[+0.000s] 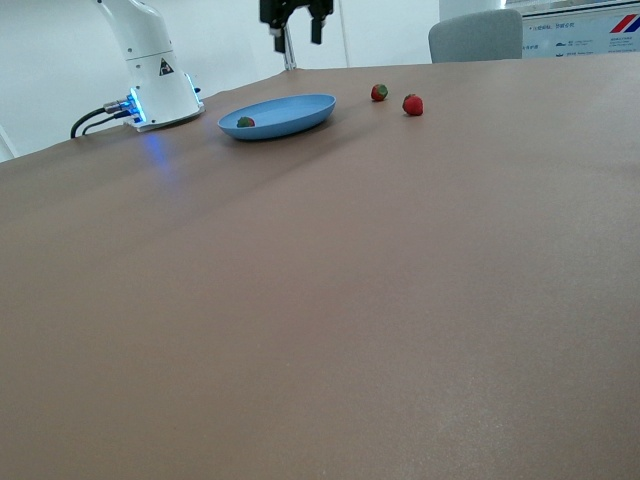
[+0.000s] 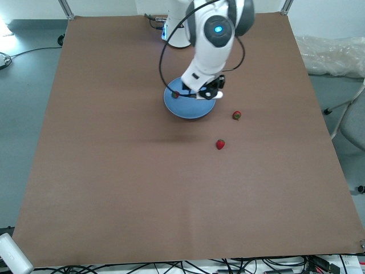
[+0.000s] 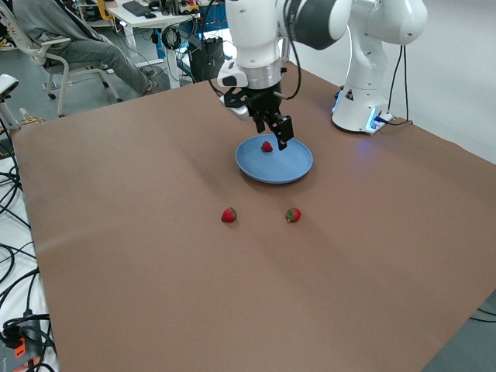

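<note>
A blue plate [image 2: 188, 108] lies on the brown table, with a strawberry [image 3: 266, 147] on it. Two more strawberries lie on the table in front of the plate. My gripper [image 1: 295, 38] hangs above the plate at the top edge of the top view, its two black fingers apart with nothing seen between them. In the right view it is over the plate's back part.
The brown table [image 2: 182, 194] is otherwise clear. The robot's white base [image 3: 358, 108] stands behind the plate. Cables run along the near edge in the left view, and a grey chair [image 2: 355, 120] stands beside the table.
</note>
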